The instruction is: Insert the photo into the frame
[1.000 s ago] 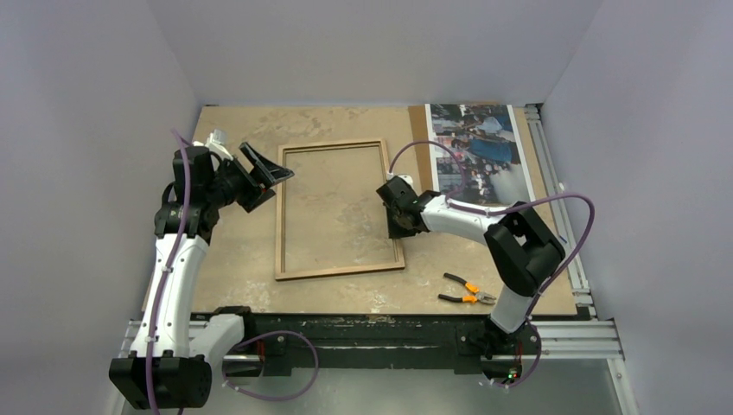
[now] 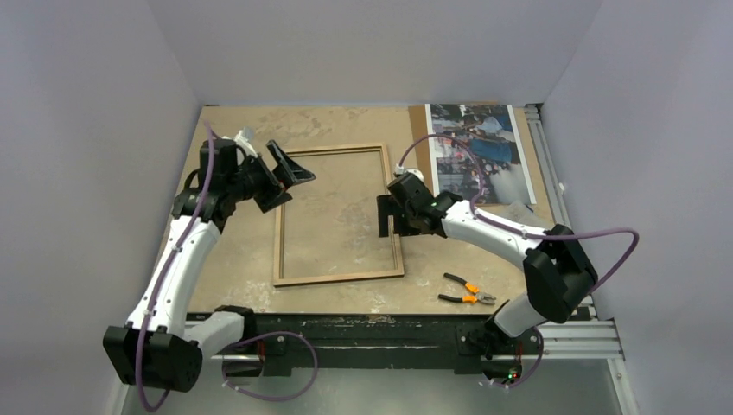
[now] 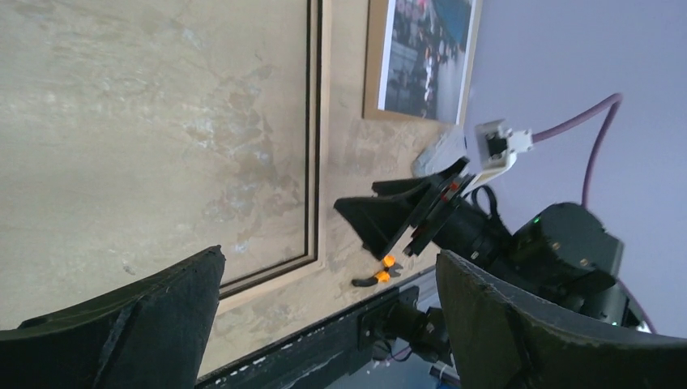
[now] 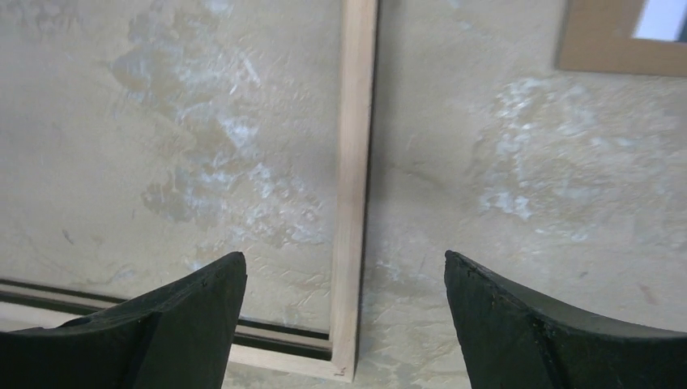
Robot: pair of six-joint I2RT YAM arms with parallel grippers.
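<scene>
The empty wooden frame (image 2: 337, 277) lies on the middle of the board. My left gripper (image 2: 285, 175) is open above its upper left part. My right gripper (image 2: 385, 216), also open, hovers over the frame's right side; in the right wrist view that side rail (image 4: 352, 162) runs between the fingers, below them, with nothing held. The photo (image 2: 480, 151) lies on a brown backing (image 2: 417, 125) at the back right, also seen at the top of the left wrist view.
Orange-handled pliers (image 2: 471, 296) lie near the front right edge. A clear item (image 2: 523, 213) sits below the photo. Walls stand at the back and sides. The board left of the frame is mostly clear.
My left arm has moved right and slightly up toward the frame. My right gripper has lifted off the frame's right rail. The frame shifted slightly toward the front a second ago.
</scene>
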